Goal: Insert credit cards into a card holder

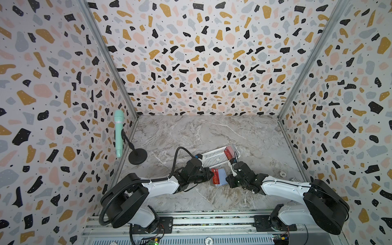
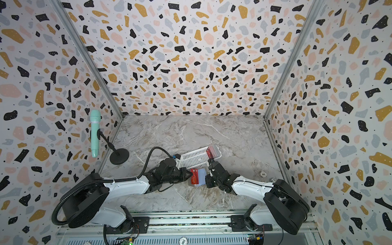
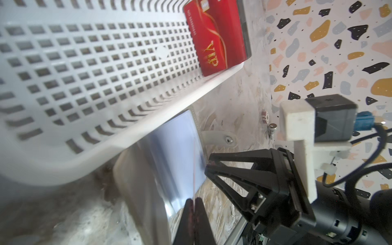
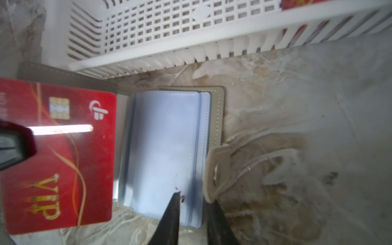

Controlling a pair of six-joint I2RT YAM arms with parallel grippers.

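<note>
A red VIP card is held by my left gripper, which is shut on it; the left wrist view shows the card nearly edge-on. Just left of the holder's pale blue sleeves in the right wrist view, the card hangs over the opened cover. The card holder (image 4: 167,151) lies open on the table, grey-beige outside, with a strap (image 4: 218,171) sticking up at its right edge. At that edge my right gripper stands part open, fingertips over the near right side of the sleeves; nothing clearly shows gripped between them.
The white perforated basket (image 4: 163,51) stands right behind the holder. More red VIP cards (image 3: 218,36) lie in its right end. A green microphone on a black stand (image 1: 138,156) is far left. The table's back and right are clear.
</note>
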